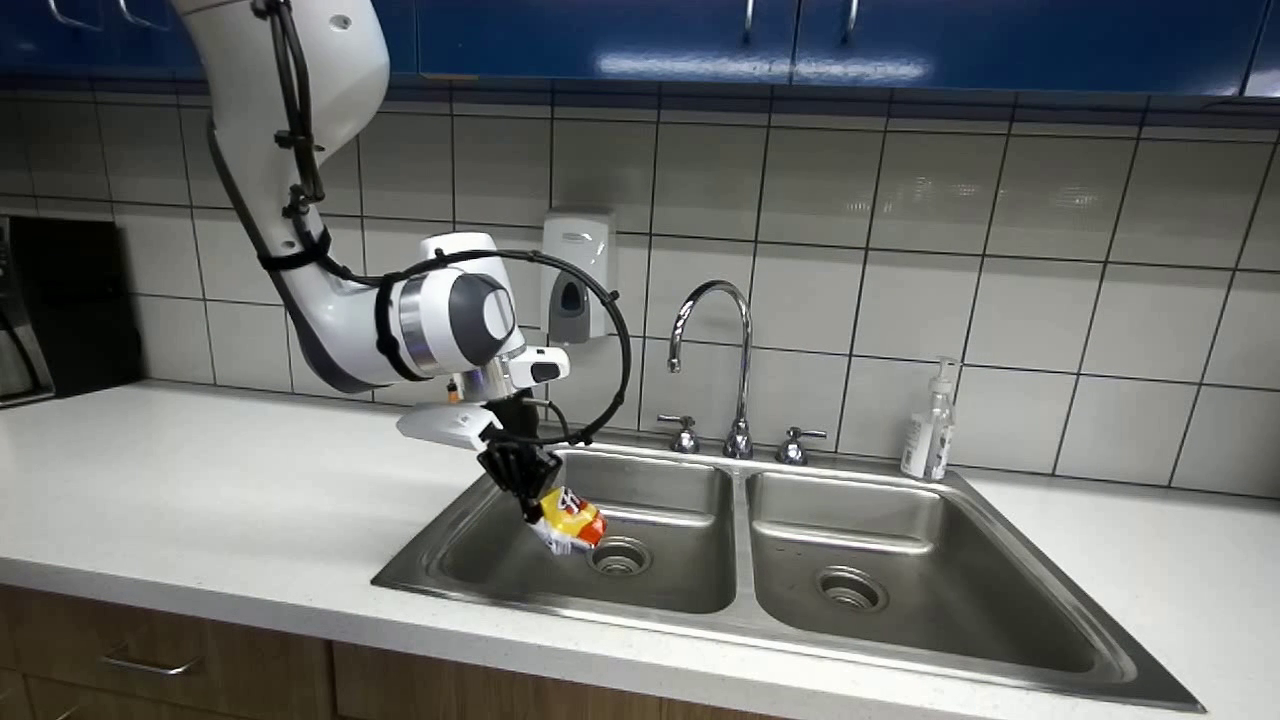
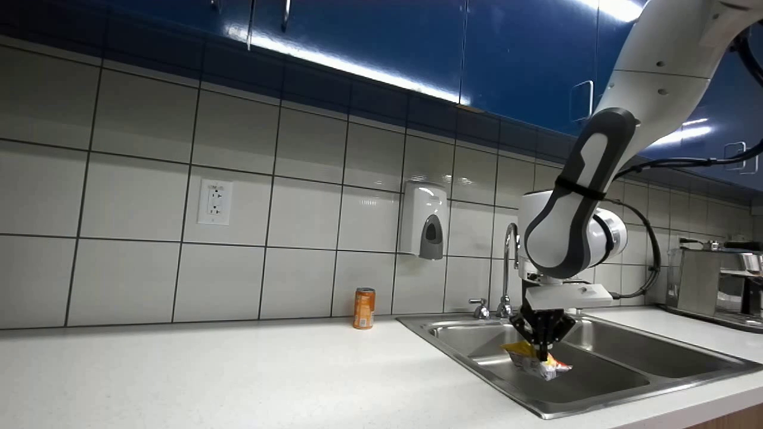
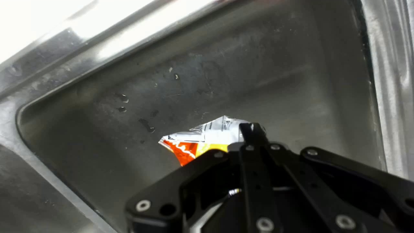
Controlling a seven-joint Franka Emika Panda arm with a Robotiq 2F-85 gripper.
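A crumpled yellow, orange and white snack packet [image 1: 573, 521] hangs over the left basin of the steel sink [image 1: 740, 528], gripped by my gripper [image 1: 531, 516]. In exterior view 2 the packet [image 2: 523, 360] sticks out on both sides of my gripper [image 2: 543, 357]. Seen from the wrist, the packet's silver and red end [image 3: 186, 149] points left of my gripper, whose fingers are closed on the thin wrapper. The black gripper body hides the rest of the packet in that view.
A chrome faucet [image 1: 738, 372] rises behind the sink, with a soap bottle [image 1: 930, 430] at the back right. An orange can [image 2: 364, 308] stands on the counter against the tiled wall. The counter [image 2: 214, 379] left of the sink is mostly clear.
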